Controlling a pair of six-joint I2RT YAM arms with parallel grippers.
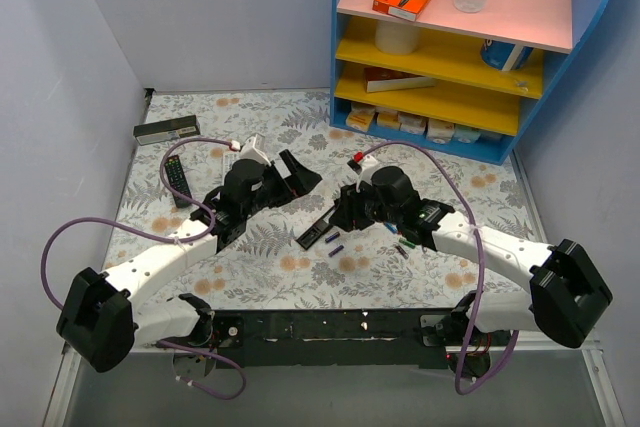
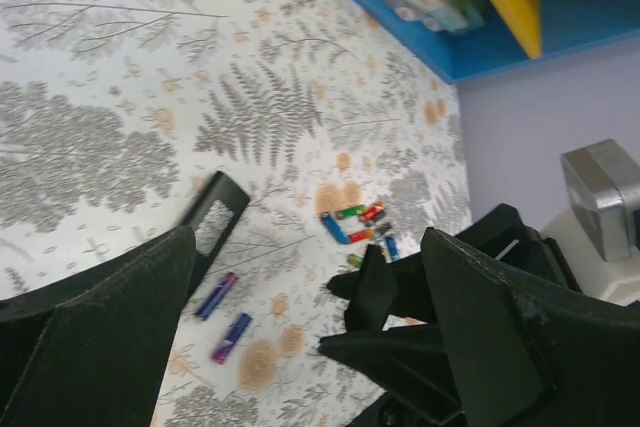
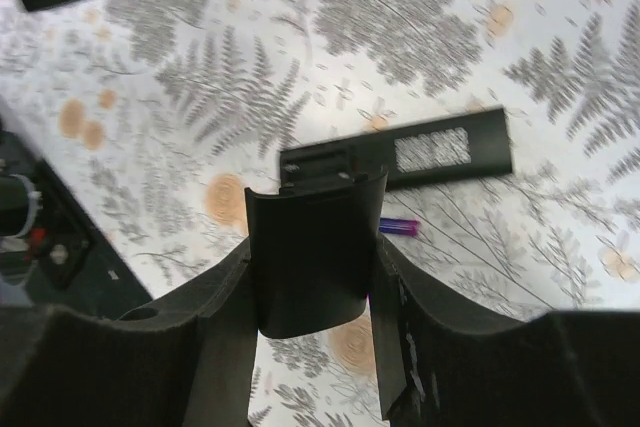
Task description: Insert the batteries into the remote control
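Observation:
The black remote (image 1: 316, 231) with its pale label lies flat on the table between the arms; the left wrist view shows the remote (image 2: 221, 209) too. In the right wrist view, one end of the remote (image 3: 450, 149) is partly covered by a small black piece (image 3: 315, 257), which looks like its battery cover. That piece sits between the fingers of my right gripper (image 1: 343, 213), above the table. Two purple batteries (image 2: 217, 296) (image 2: 232, 338) lie beside the remote. My left gripper (image 1: 300, 178) hangs over the table, open and empty.
Several coloured batteries (image 2: 345, 225) lie on the right part of the table. A second dark remote (image 1: 177, 178) and a dark box (image 1: 166, 129) are at the left. The blue shelf (image 1: 510, 149) stands at the back right. The table's back middle is free.

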